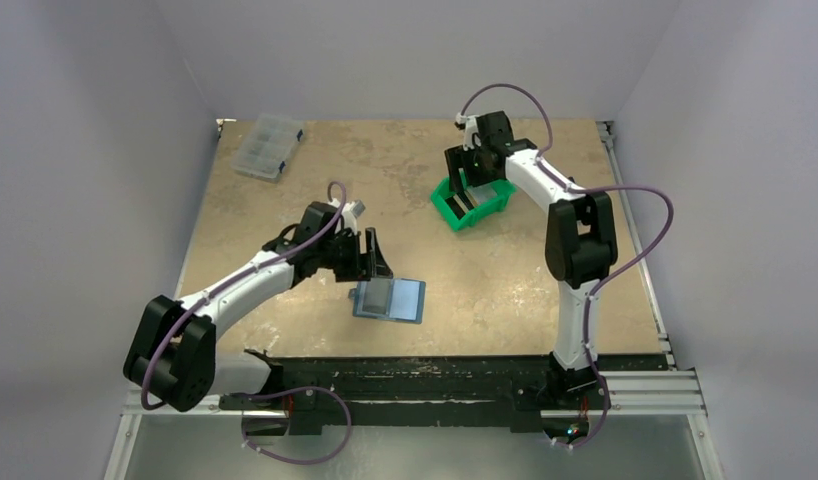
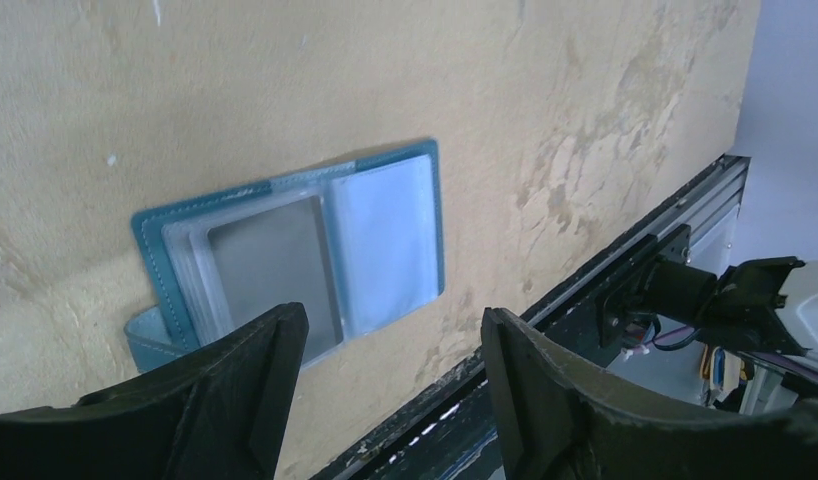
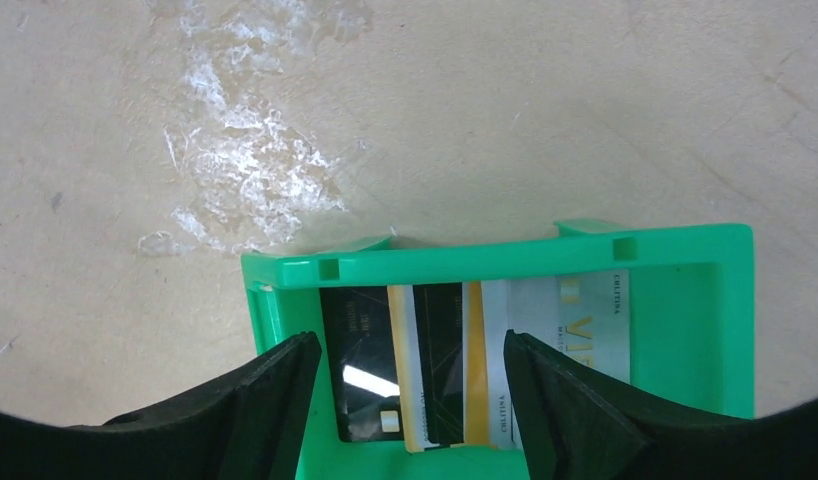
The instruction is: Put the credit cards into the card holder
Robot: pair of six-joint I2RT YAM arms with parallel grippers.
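The blue card holder [image 2: 285, 185] lies flat and unfolded on the table below my left gripper. That gripper stands open, with nothing between its fingers. A grey clear pocket [image 2: 275, 265] shows on one half of the holder and a pale blue panel [image 2: 387, 240] on the other. Over the green tray [image 1: 455, 218], my right gripper is open, its fingers apart and empty. Beneath it in the tray lie several overlapping cards: a black card [image 3: 359, 335], a black one with gold edges [image 3: 440, 350] and a silver-white card [image 3: 595, 325].
A clear plastic box [image 1: 268, 147] sits at the back left of the table. Bare tabletop [image 1: 495, 280] stretches between the holder and the tray and along the front right. The tray's raised green walls surround the cards.
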